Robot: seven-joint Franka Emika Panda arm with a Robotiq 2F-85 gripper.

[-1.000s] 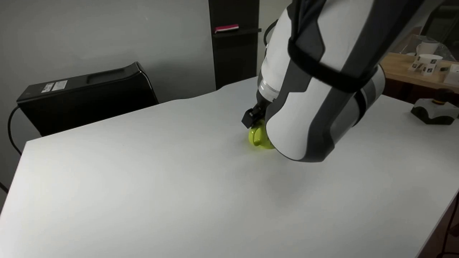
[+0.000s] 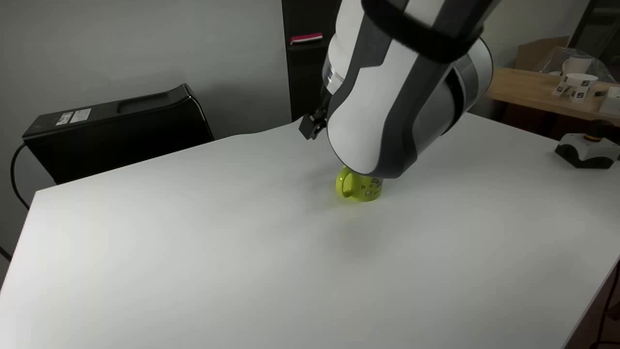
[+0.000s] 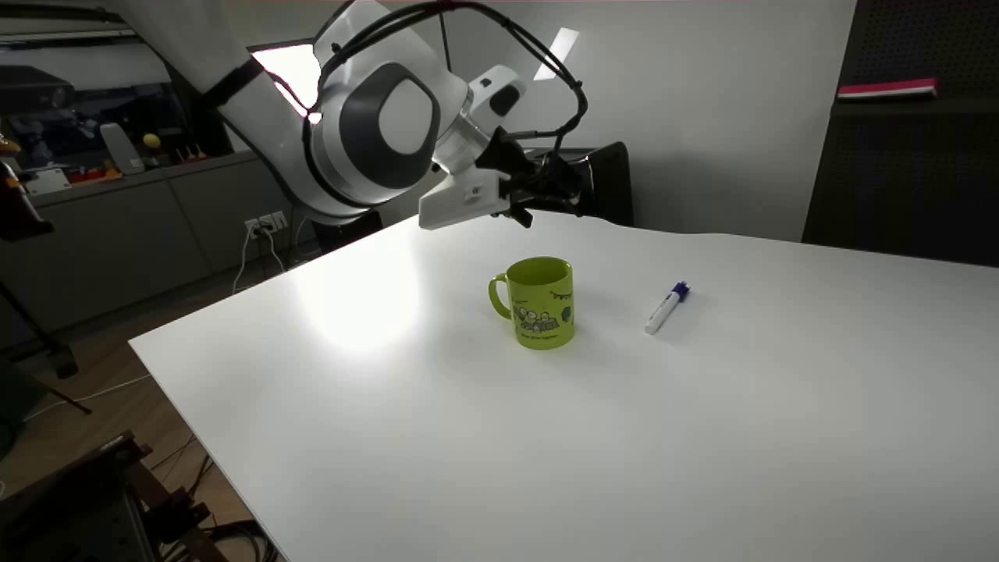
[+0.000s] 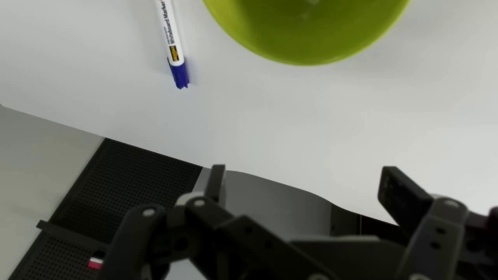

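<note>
A lime-green mug [image 3: 543, 323] stands upright on the white table, its handle toward the left in both exterior views. In the wrist view only part of the mug [image 4: 308, 35] shows at the top edge. To one side of it lies a white whiteboard marker [image 3: 664, 310] with a blue cap; the marker [image 4: 170, 35] rests apart from the mug. My gripper is open, its fingers wide apart with nothing between them. Above the table, the arm hides most of the gripper and part of the mug [image 2: 363, 187] in exterior view 1.
A black box-like device [image 2: 122, 131] stands beyond the table's far edge. A dark perforated panel [image 3: 913, 178] rises behind the table, holding a red-and-white object [image 3: 887, 89]. Much of the white tabletop [image 2: 203, 250] is bare.
The arm has lifted and shifted left in exterior view 1, moving up off the mug. More of the mug shows now, and it stays in the same place.
</note>
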